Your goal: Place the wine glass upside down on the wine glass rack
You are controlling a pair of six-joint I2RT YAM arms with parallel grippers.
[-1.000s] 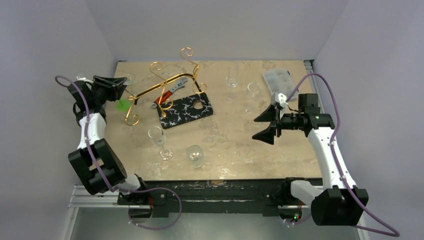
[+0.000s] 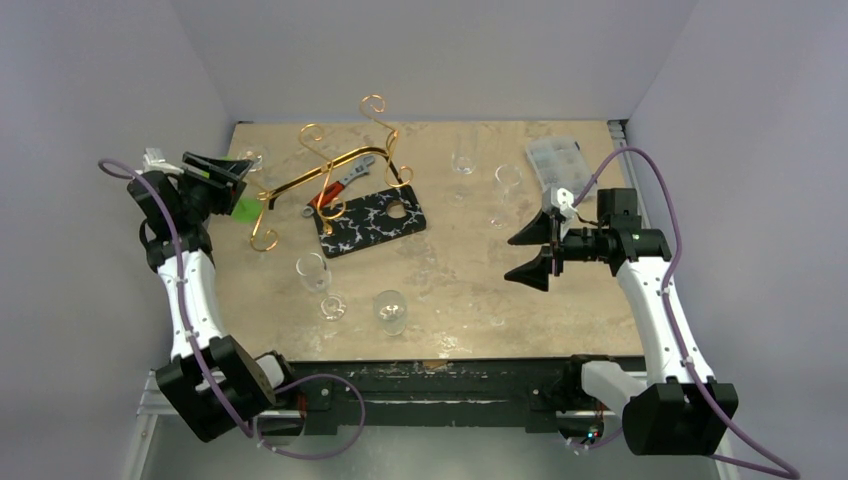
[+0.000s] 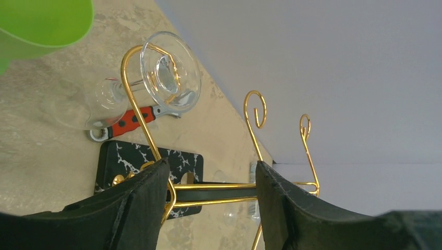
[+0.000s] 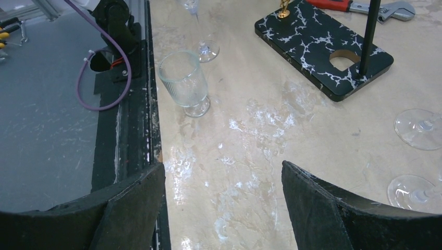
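The gold wine glass rack (image 2: 295, 182) with curled hooks stands on a black marbled base (image 2: 365, 232) at the left of the table. A clear wine glass (image 3: 188, 97) hangs upside down at its left-end hook in the left wrist view, its foot above the gold wire, its stem beside it and its bowl below. My left gripper is open and apart from the foot, nothing between its fingertips but the rack behind. Over the right part of the table, my right gripper (image 2: 511, 257) stands open and empty.
A green cup-like object (image 3: 44, 21) lies near the left gripper. Beneath the rack is a red-handled wrench (image 2: 335, 188). Other glasses stand at the front, including a tumbler-like one (image 2: 390, 312), and at the back right near a clear box (image 2: 562, 163). The table's middle is clear.
My left gripper has drawn back a little from the glass. The left arm has shifted slightly; the glass stays at the hook. The right arm is nearly still.
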